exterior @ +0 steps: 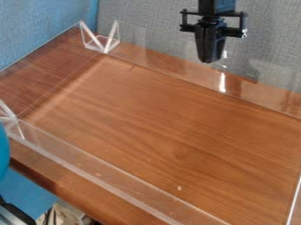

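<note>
My black gripper (212, 54) hangs at the top right of the camera view, above the back edge of the wooden tray floor (153, 132). It looks shut, with nothing showing between its fingers. The tray floor below it is bare.
Clear low walls edge the wooden surface, with white corner brackets (100, 41) at the back left and another at the left. Grey and blue padded walls stand behind. Part of a blue object and some cables show at the lower left.
</note>
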